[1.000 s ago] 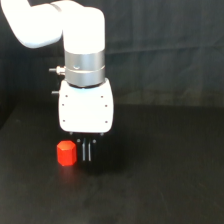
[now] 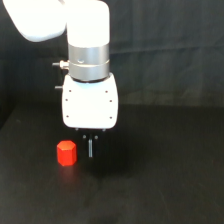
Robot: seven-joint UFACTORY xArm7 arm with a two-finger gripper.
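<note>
A small red block (image 2: 66, 153) stands on the dark table, left of the hand and apart from it. My white gripper (image 2: 91, 152) points down just to the right of the block. Its thin fingers show as a single narrow line below the hand, so it looks shut, with nothing visible between them. The fingertips are at about the block's height in the picture; whether they touch the table is hard to tell.
The dark table (image 2: 160, 165) is bare to the right and in front. A black curtain (image 2: 165, 55) hangs behind it.
My gripper has shifted slightly to the right, away from the block, and a touch higher at the hand. Its two separate finger lines have merged into one. The block has not moved.
</note>
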